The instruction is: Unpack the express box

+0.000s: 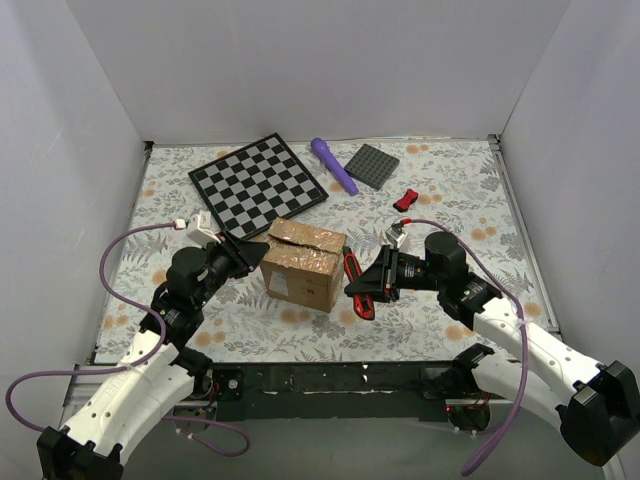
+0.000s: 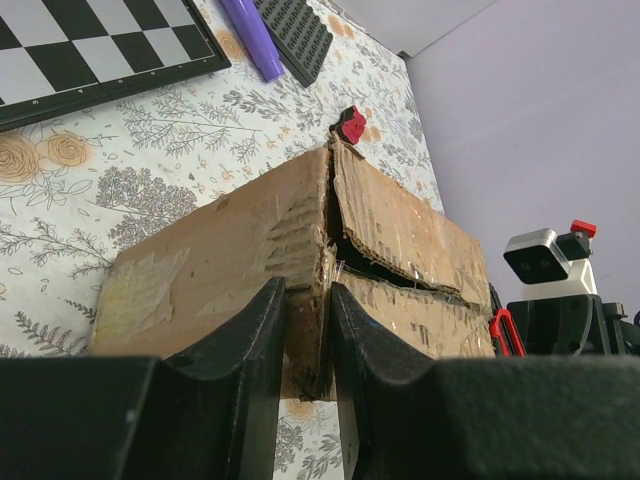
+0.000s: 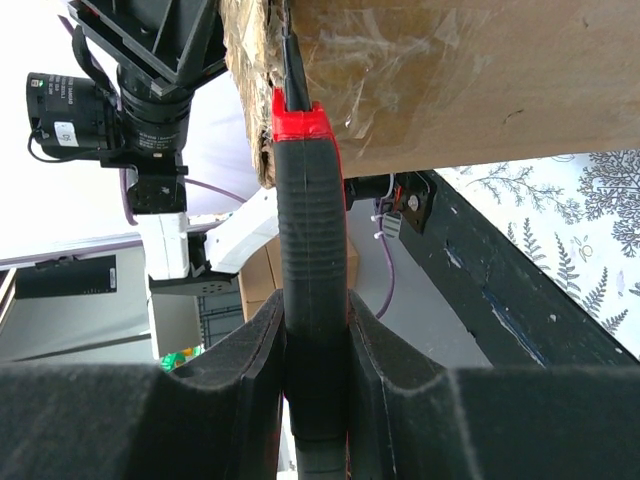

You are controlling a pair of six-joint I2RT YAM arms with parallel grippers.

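Observation:
A taped cardboard box (image 1: 300, 265) stands in the middle of the table, its top flap (image 2: 390, 215) slightly raised along a dark gap. My left gripper has its fingers on either side of a creased corner of the box; whether they press on it does not show clearly. My right gripper is shut on a black and red utility knife (image 3: 308, 230). The knife's dark blade (image 3: 293, 70) points at the box's taped edge and looks to be touching it, though its tip is hard to make out.
A checkered board (image 1: 258, 185) lies behind the box at left. Beyond it are a purple microphone-shaped object (image 1: 333, 166), a dark grey pad (image 1: 371, 166) and a small red item (image 1: 406, 200). The table's front right is clear.

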